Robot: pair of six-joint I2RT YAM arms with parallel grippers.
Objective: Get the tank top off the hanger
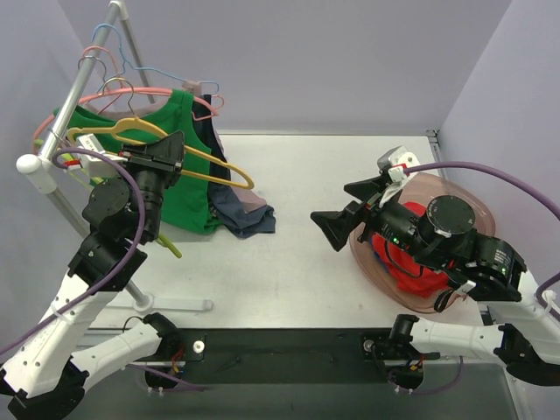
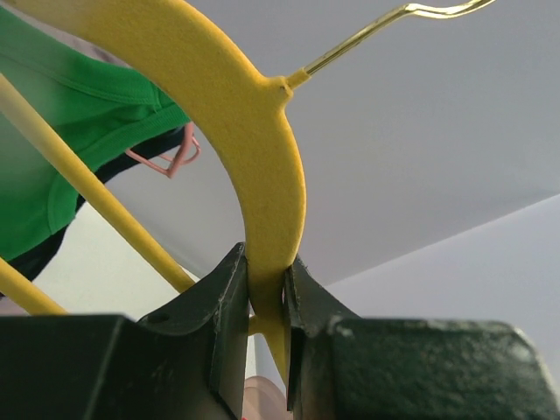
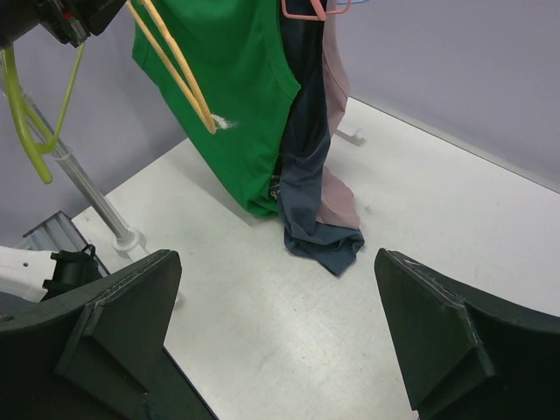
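Observation:
A bare yellow hanger point(image 1: 248, 183) is held by my left gripper, shut on its curved shoulder beside the metal hook point(image 2: 376, 35). It hangs in front of a green garment point(image 1: 185, 197) on the rack. The red tank top point(image 1: 398, 276) lies bunched in the round basket point(image 1: 418, 299) at the right, partly covered by my right arm. My right gripper point(image 1: 334, 203) stands wide open left of the basket. In the right wrist view nothing is between its fingers, and the hanger's end point(image 3: 208, 122) is at the upper left.
The rack's metal frame point(image 1: 87, 66) is at the left, holding several hangers and clothes, including a dark garment point(image 1: 241, 210). A green hanger point(image 3: 26, 140) shows low on the rack. The middle of the white table point(image 1: 271, 280) is clear.

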